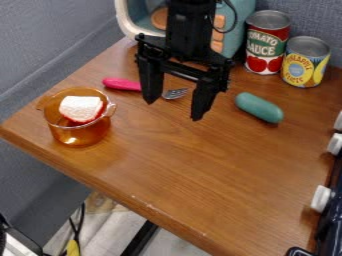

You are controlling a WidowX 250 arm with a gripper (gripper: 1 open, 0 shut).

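My black gripper point(175, 98) hangs over the back middle of the wooden table, fingers spread open with nothing seen between them. A pink-handled fork point(124, 84) lies behind it, its tines partly beside the left finger. A teal cylindrical object point(259, 108) lies to the right. An orange translucent pot point(74, 132) at the left holds a white and red item point(82, 107).
A red-labelled can point(266, 48) and a yellow-labelled can point(303, 69) stand at the back right, near a teal toy microwave point(234, 30). A black appliance with white knobs point(327, 225) lines the right edge. The table's front point(214, 190) is clear.
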